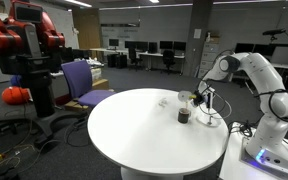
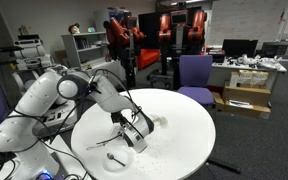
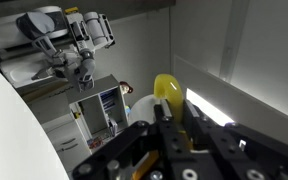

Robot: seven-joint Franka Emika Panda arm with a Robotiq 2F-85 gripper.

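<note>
Between the fingers of my gripper is a yellow object (image 3: 168, 90), upright in the wrist view; the fingers are shut on it, and what it is cannot be told. In exterior view 1 the gripper (image 1: 197, 98) hangs low over the right side of the table, near a dark mug (image 1: 184, 116). Exterior view 2 shows the arm reaching down over the near part of the table, with a pale cup-like object (image 2: 135, 140) by the hand.
The round white table (image 1: 134, 130) is bare at its middle and left. A pale plate (image 2: 96, 164) with a dark-ended spoon (image 2: 116, 160) lies near the arm's base. A purple chair (image 1: 78, 78) stands beyond the table.
</note>
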